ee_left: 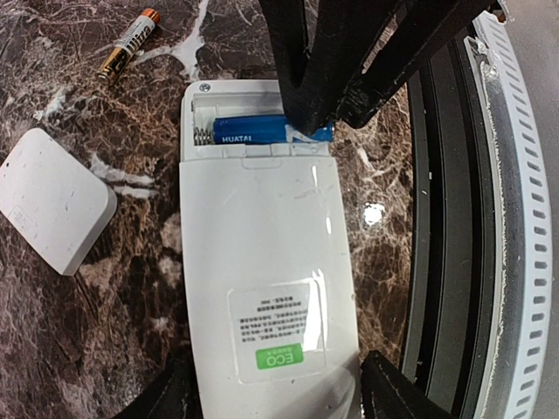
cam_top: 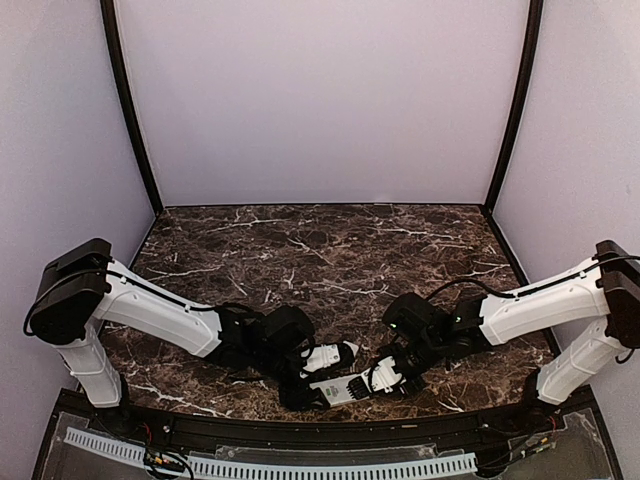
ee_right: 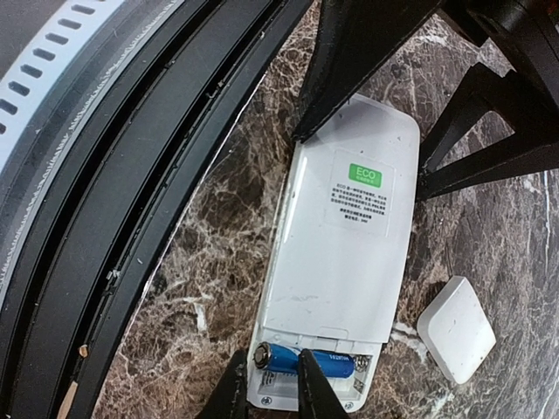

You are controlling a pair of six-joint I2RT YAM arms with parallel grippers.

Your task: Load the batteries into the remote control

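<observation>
The white remote control (ee_left: pixel 262 218) lies back side up, its battery compartment uncovered at one end. A blue battery (ee_left: pixel 249 130) lies across that compartment, one end at the spring; the opposite end (ee_right: pixel 265 355) sits raised near the compartment wall. My right gripper is shut on the battery at this raised end, partly covering it. At the other end of the remote, my left gripper has a finger beside each long side and is part open, not shut on it. From above, both grippers hide much of the remote (cam_top: pixel 345 389).
An orange-and-black battery (ee_left: pixel 129 44) lies loose on the marble table. Beside the remote rests a small white cover (ee_right: pixel 456 330). The dark table-edge rail (ee_left: pixel 445 218) runs close along the remote's other side. Behind the arms, the table (cam_top: pixel 320 250) is clear.
</observation>
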